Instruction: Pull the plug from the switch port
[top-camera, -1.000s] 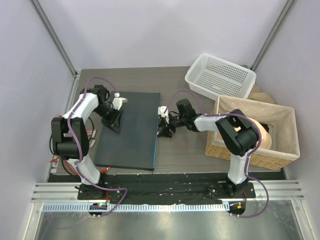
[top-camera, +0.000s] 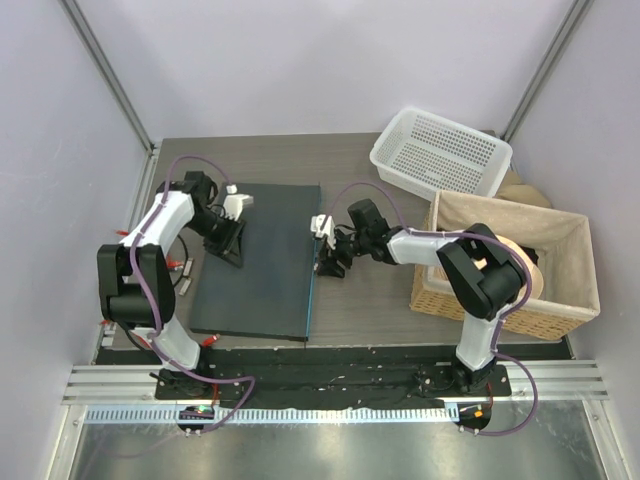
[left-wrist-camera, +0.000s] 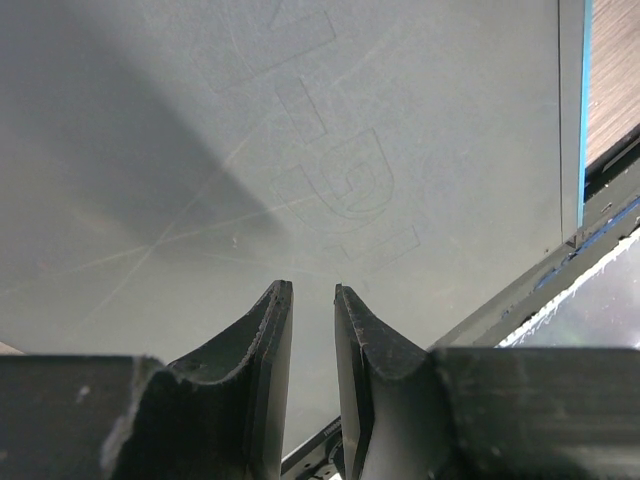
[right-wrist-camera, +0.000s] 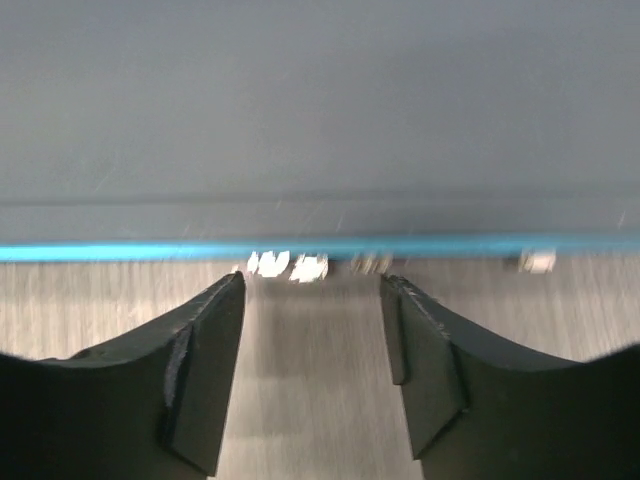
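A large dark grey slab (top-camera: 255, 280) with a cyan edge lies flat in the top view. In the right wrist view, small blurred pale pieces (right-wrist-camera: 308, 268) sit along that cyan edge (right-wrist-camera: 120, 251); whether one is a plug or a port I cannot tell. My right gripper is part open just in front of them, nothing clearly between its fingers. My left gripper hangs over the slab's left part, fingers slightly apart, with only grey surface beneath.
A white plastic basket (top-camera: 440, 125) stands at the back right, a wicker box (top-camera: 450, 290) at the right. Red and pale small items lie along the slab's left. Bare wood (top-camera: 360, 310) shows right of the slab.
My right gripper and arm have shifted very slightly along the slab's edge toward the front. The left arm has moved slightly.
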